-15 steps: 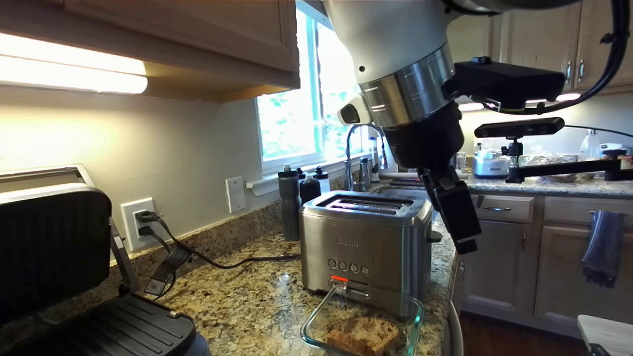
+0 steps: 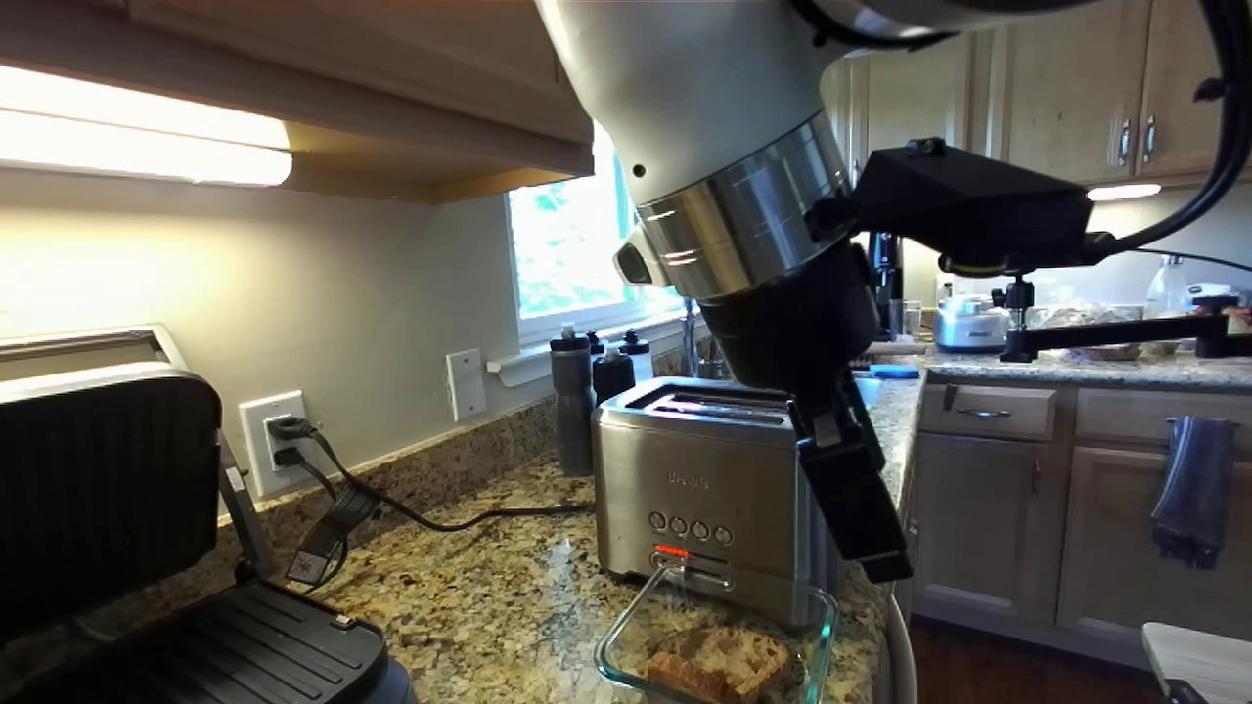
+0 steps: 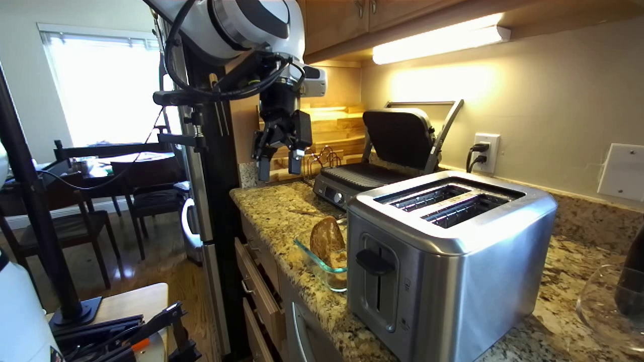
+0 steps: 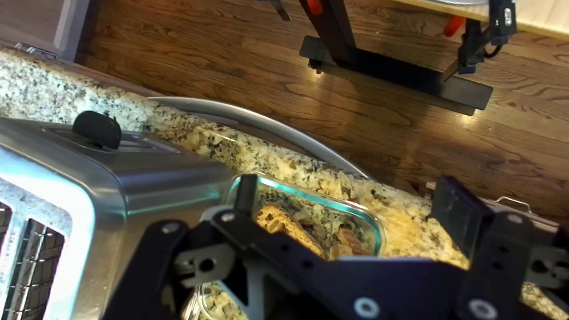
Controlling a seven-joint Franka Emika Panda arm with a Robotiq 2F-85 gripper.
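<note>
My gripper [image 3: 279, 168] hangs in the air above the counter's front edge, pointing down. Its two fingers stand wide apart and hold nothing, so it is open. Browned bread [image 2: 722, 659] sits inside a glass dish [image 2: 612, 643] in front of the toaster. In the wrist view the bread [image 4: 290, 226] shows in the dish [image 4: 314, 198], partly covered by the gripper's body. A steel toaster [image 3: 422, 295] stands beside the dish; the visible part of its slots looks empty. Its black lever [image 3: 374, 263] is on the end facing the aisle.
An open contact grill [image 2: 252, 645] stands on the counter to the left in exterior view 1. A power cord [image 2: 464, 524] runs from the wall outlet to the toaster. Bottles [image 2: 571, 405] stand behind the toaster. Open floor [image 4: 213, 58] lies beyond the counter edge.
My arm has moved left and lower in exterior view 1, bringing the gripper nearer the dish and in front of the toaster's right end. The dish, bread and toaster stay put.
</note>
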